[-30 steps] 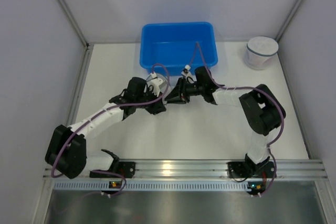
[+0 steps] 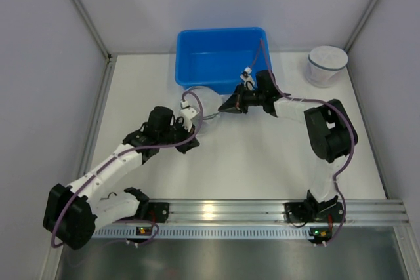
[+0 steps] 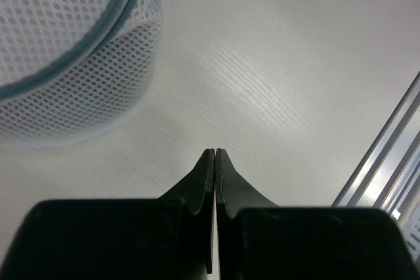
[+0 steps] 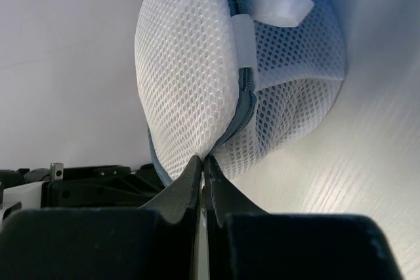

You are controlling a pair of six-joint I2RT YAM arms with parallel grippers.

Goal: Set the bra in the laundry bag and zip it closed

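The white mesh laundry bag (image 2: pixel 207 100) with teal trim (image 3: pixel 79 54) lies between my arms. In the right wrist view its mesh (image 4: pixel 184 70) is raised, with the teal zipper (image 4: pixel 244 96) running along it. My right gripper (image 2: pixel 223 108) is shut at the bag's edge by the zipper (image 4: pixel 203 162); whether fabric is between its fingertips is hard to tell. My left gripper (image 2: pixel 186 147) is shut below the bag, nothing between its fingers. The bra is not distinguishable.
A blue bin (image 2: pixel 216 60) stands at the back. A white cylindrical mesh container (image 2: pixel 326 63) is at the back right. The table (image 2: pixel 262 162) is clear in front.
My left gripper has moved to the front and left, away from the bag. My right gripper has moved right and toward the back, and more of the bag shows between the arms.
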